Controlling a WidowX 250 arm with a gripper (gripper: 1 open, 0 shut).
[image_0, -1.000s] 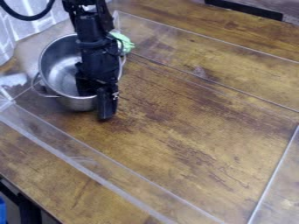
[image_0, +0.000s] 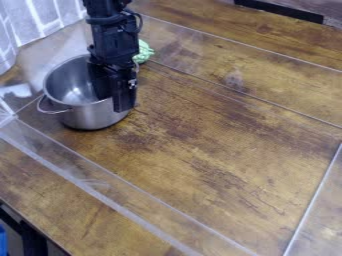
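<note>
A steel pot (image_0: 78, 107) with a wire side handle sits at the left of the wooden table. My black gripper (image_0: 118, 88) is over the pot's right side, its fingers pointing down at the rim. The arm hides part of the pot, and whether the fingers are open or shut, or touching the rim, is unclear.
A light green object (image_0: 144, 53) lies behind the arm. Pale fabric or plastic lines the back left. The wooden table (image_0: 227, 140), crossed by clear strips, is free across the middle and right.
My gripper has risen from lower on the pot's right side toward its rim and above, uncovering more of the pot.
</note>
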